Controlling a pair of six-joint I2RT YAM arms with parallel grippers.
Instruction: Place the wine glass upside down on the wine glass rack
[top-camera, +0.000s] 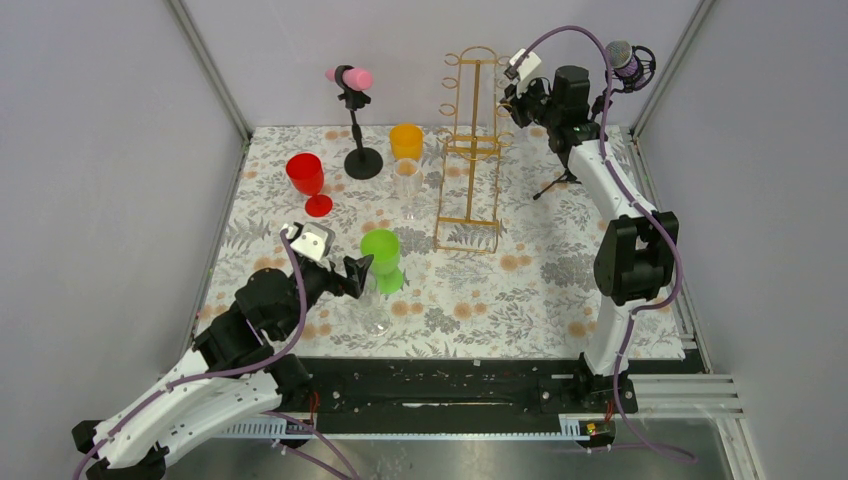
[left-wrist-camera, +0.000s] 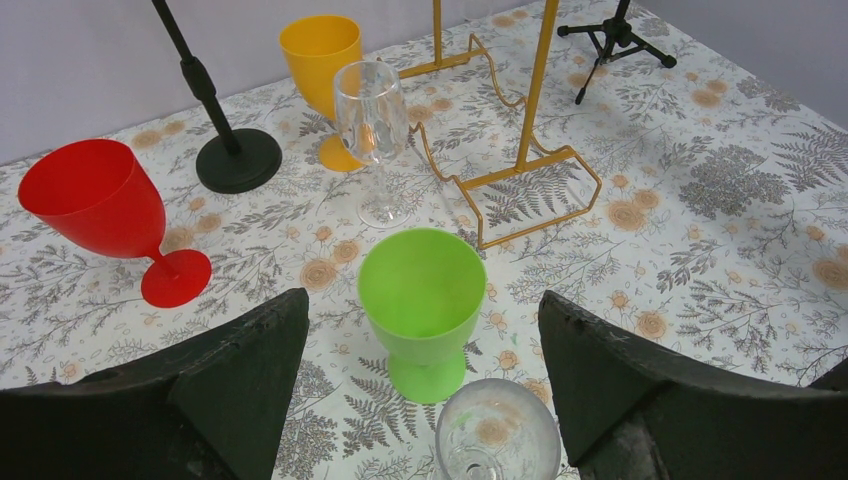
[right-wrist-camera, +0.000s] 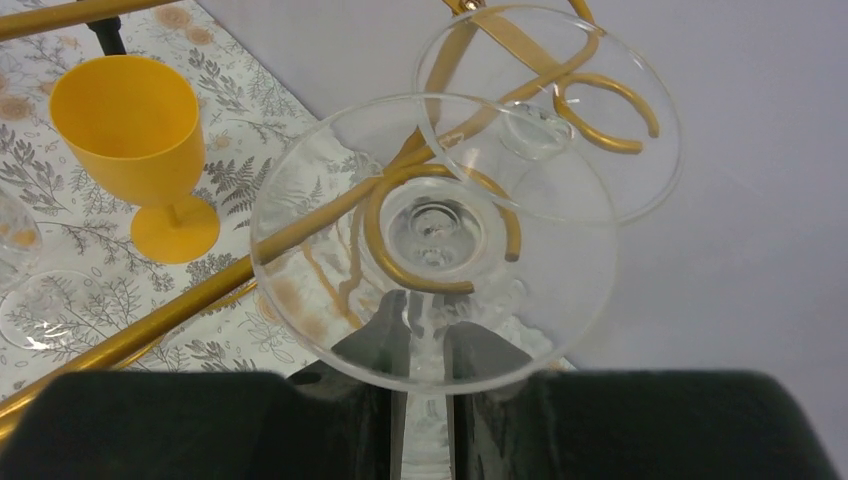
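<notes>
A clear wine glass hangs upside down on the gold rack (top-camera: 475, 185); its round foot (right-wrist-camera: 330, 345) rests above an open ring (right-wrist-camera: 374, 235) of the rack in the right wrist view. My right gripper, at the rack's upper right side, has its fingers (right-wrist-camera: 490, 425) part open around the glass below the foot, with a narrow gap between them. The bowl is mostly hidden. Over the front left of the table, my left gripper stands open and empty, close to a green goblet (left-wrist-camera: 425, 290) and a clear glass (left-wrist-camera: 497, 430).
A second clear foot (right-wrist-camera: 640, 110) hangs on the ring behind. Red (top-camera: 305, 172) and yellow (top-camera: 406, 141) goblets, another clear glass (left-wrist-camera: 372, 115) and a black stand (top-camera: 363, 163) occupy the left half. A tripod (top-camera: 560, 182) is below the right arm. The front right is clear.
</notes>
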